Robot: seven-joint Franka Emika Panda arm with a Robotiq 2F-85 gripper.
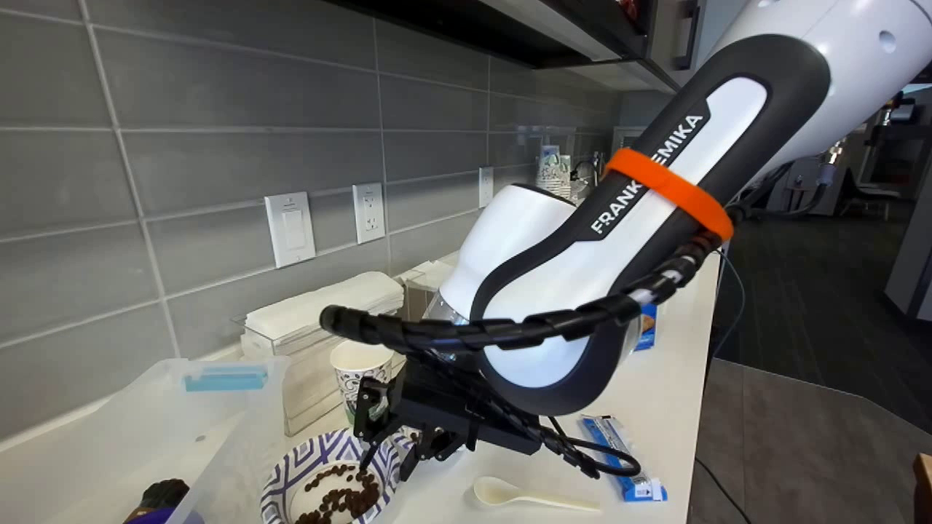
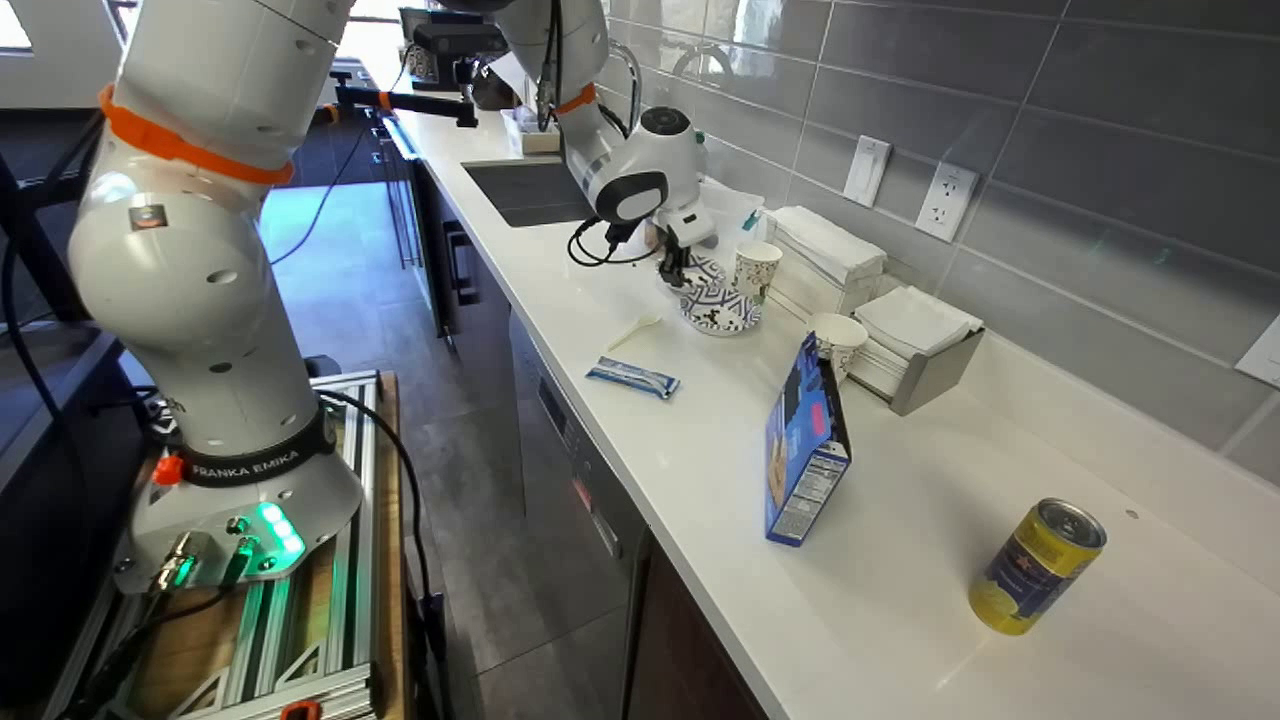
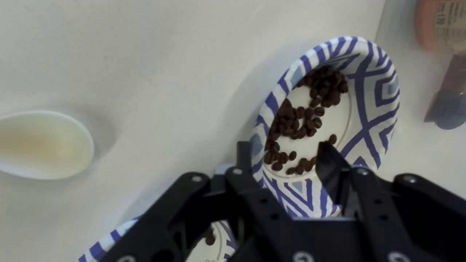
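Note:
A patterned paper bowl (image 3: 380, 94) holding dark coffee beans (image 3: 325, 87) lies under my gripper. The fingers are partly apart; in the wrist view the left fingertip (image 3: 243, 153) overlaps the bowl's near rim, while the right one (image 3: 327, 153) appears over its inside. Whether either touches the bowl, I cannot tell. A second patterned bowl (image 3: 102, 249), with a few beans in view, is largely hidden behind the gripper at the bottom. To the left rests a pale spoon (image 3: 48, 144) on the white counter.
Beside the bowls stand a paper cup (image 1: 358, 358) and a napkin holder (image 1: 306, 375). A clear plastic bin (image 1: 236, 437) is close by the beans. Further along lie a blue-wrapped bar (image 2: 633, 377), a blue box (image 2: 806, 450) and a yellow can (image 2: 1034, 570). The counter's front strip is mostly free.

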